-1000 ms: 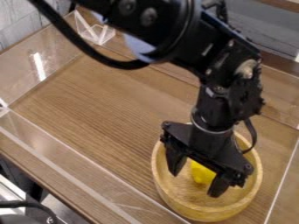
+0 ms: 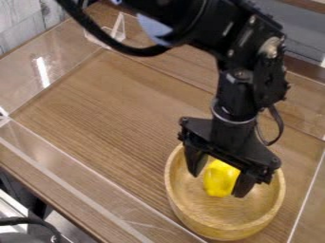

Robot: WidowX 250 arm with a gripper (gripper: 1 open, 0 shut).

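Note:
My black gripper [image 2: 226, 150] reaches down from the top over a shallow tan bowl [image 2: 216, 217] at the lower right, its fingers open on either side of a yellow object [image 2: 221, 177] lying in the bowl. Whether the fingertips touch the yellow object I cannot tell; part of it is hidden under the gripper.
A bare wooden surface [image 2: 99, 128] fills the left and back, bordered by pale edging at the far left. Black cables run at the top and in the lower left corner. The wood left of the bowl is clear.
My gripper has risen slightly toward the back of the bowl, and more of the yellow object now shows below it.

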